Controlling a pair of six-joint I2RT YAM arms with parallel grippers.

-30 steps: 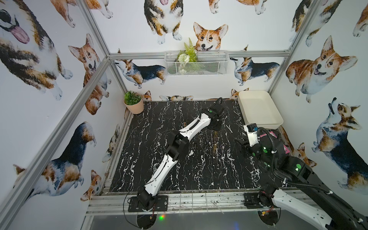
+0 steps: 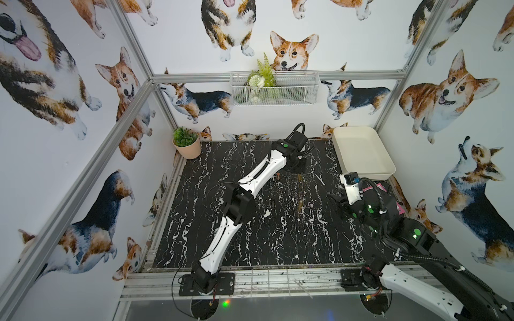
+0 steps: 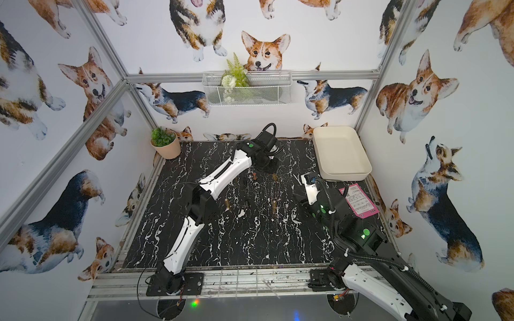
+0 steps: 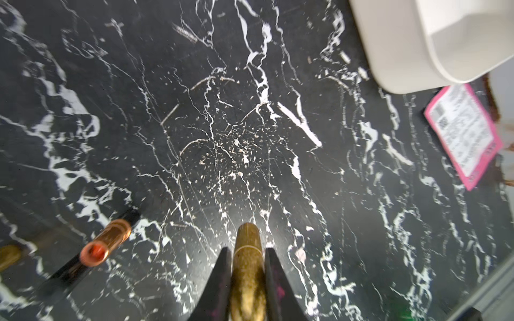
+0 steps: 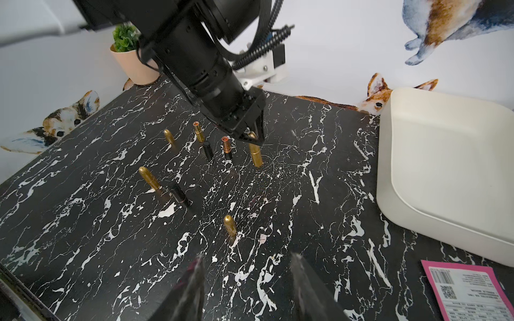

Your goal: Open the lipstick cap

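Observation:
My left gripper is shut on a gold lipstick tube (image 4: pixel 248 238), whose slim body points out past the fingers in the left wrist view. The right wrist view shows that tube (image 5: pixel 256 156) hanging below the left gripper; whether its lower end touches the table cannot be told. My right gripper stands open over the table's right side, with nothing between its fingers. Left of the held tube, a black lipstick with a copper collar (image 5: pixel 226 145) stands uncapped, its red tip bared. Behind it stands a gold uncapped one (image 5: pixel 198 131).
Gold pieces (image 5: pixel 149 177) and black pieces (image 5: pixel 207 151) stand about the table. A cream tray (image 5: pixel 387 198) and a pink-edged label card (image 5: pixel 465 289) lie at the right. The table's front is mostly clear.
The left arm has shifted left and slightly toward the back wall over the last second. The right arm has stayed where it was.

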